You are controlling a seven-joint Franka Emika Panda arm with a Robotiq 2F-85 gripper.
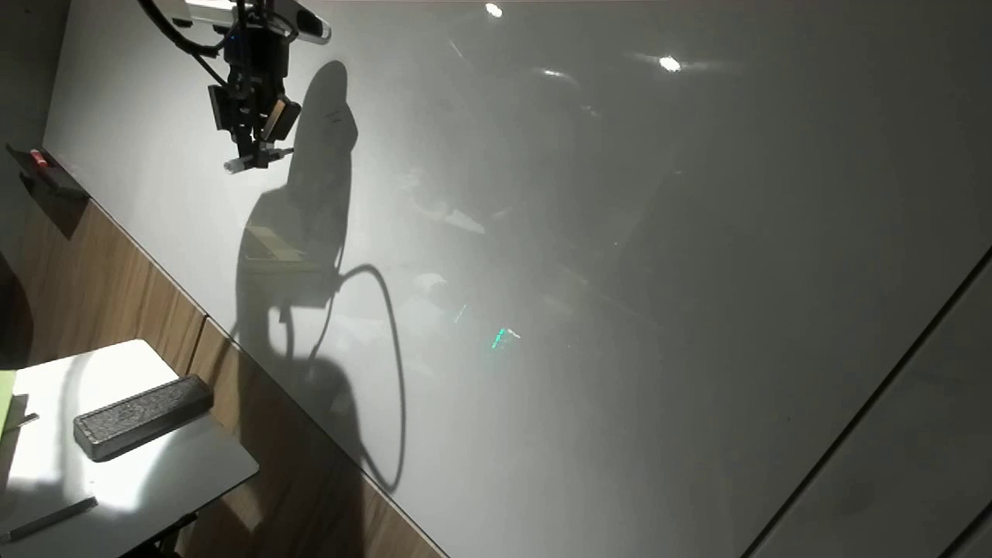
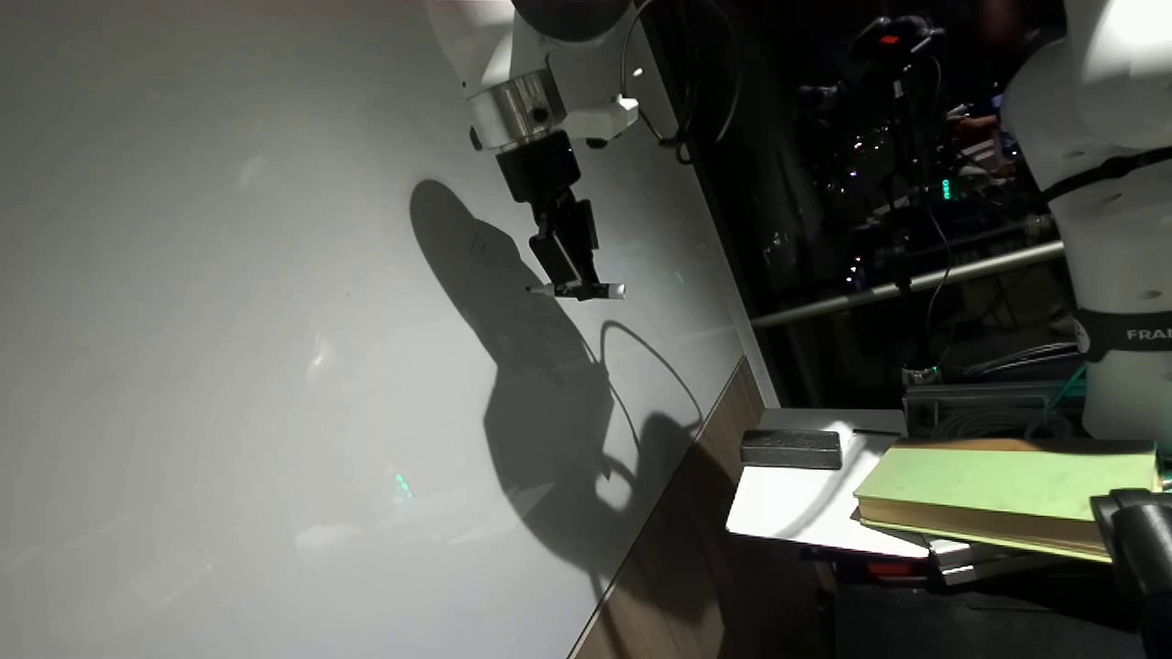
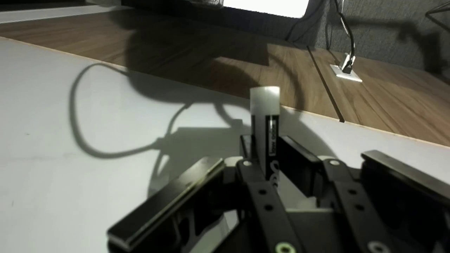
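In the wrist view, a marker (image 3: pixel 261 107) with a white body and a dark label band stands between the fingers of my gripper, which is shut on it. The gripper (image 1: pixel 258 160) is high at the left of exterior view 1, in front of a large whiteboard (image 1: pixel 604 232). In exterior view 2 the marker (image 2: pixel 615 291) lies crosswise in the gripper (image 2: pixel 582 290), its thin dark tip pointing left toward the board. The tip's exact gap from the board is hard to judge, though the arm's shadow falls apart from the gripper.
A black eraser (image 1: pixel 144 417) lies on a small white table (image 1: pixel 209 474) below the board. A green book (image 2: pixel 989 478) rests beside it. A dark tray holding a red item (image 1: pixel 39 159) sits at the board's left edge. Most of the board is clear.
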